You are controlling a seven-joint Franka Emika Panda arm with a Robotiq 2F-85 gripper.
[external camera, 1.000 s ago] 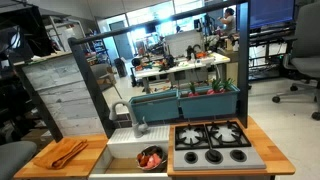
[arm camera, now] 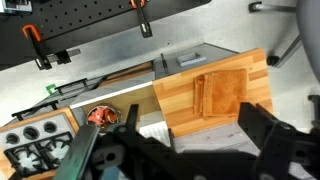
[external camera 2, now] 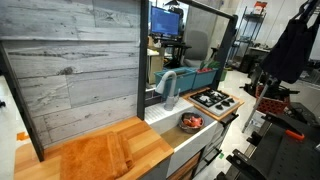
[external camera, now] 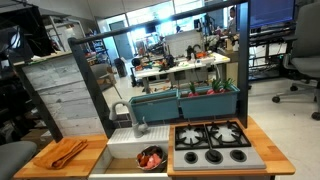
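Observation:
In the wrist view my gripper stands open high above the counter, its dark fingers spread apart with nothing held between them. A folded orange cloth point(arm camera: 226, 92) lies on the wooden counter below, towards the right of that view. The same cloth point(external camera: 60, 153) shows at the lower left of exterior view 1, and the cloth point(external camera 2: 95, 158) also appears in exterior view 2. A metal bowl or pot point(external camera: 151, 160) with red things inside sits in the sink area. My gripper's fingertips cannot be made out in the exterior views.
A stove top point(external camera: 214, 144) with black grates and knobs lies right of the sink. The faucet point(external camera: 135, 118) rises behind the sink. Teal planters point(external camera: 208, 103) line the back edge. A wood-plank panel point(external camera 2: 75, 85) stands behind the cloth's counter. Bare wood point(external camera 2: 150, 148) shows beside the cloth.

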